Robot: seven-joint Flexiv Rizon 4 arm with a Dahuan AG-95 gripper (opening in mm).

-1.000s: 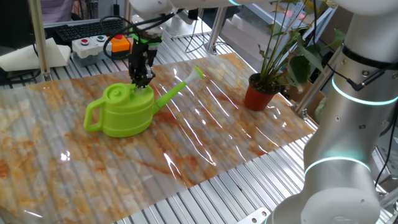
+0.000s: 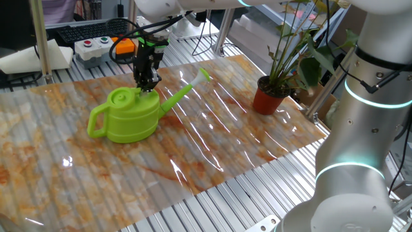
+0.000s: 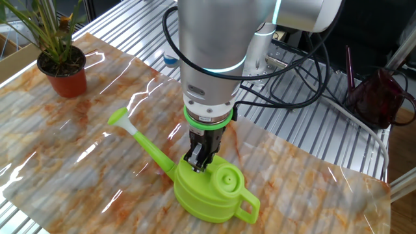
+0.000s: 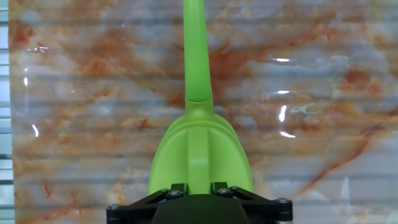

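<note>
A light green watering can (image 2: pixel 132 122) stands upright over the marbled sheet, spout towards the plant. My gripper (image 2: pixel 147 89) points down onto its top. In the wrist view the can's raised top bar (image 4: pixel 199 158) runs between the fingertips, which sit close against both sides, so the gripper appears shut on it. From the other side, the gripper (image 3: pixel 198 166) meets the can (image 3: pixel 208 198) beside its round cap. Whether the can's base touches the sheet cannot be told.
A potted plant in a brown-red pot (image 2: pixel 267 96) stands near the sheet's edge, beyond the spout. A dark red watering can (image 3: pixel 377 97) is off to the side. A button box (image 2: pixel 96 51) sits behind. The marbled sheet (image 2: pixel 58 174) is otherwise clear.
The green can and gripper have shifted only very slightly. The plant has not moved.
</note>
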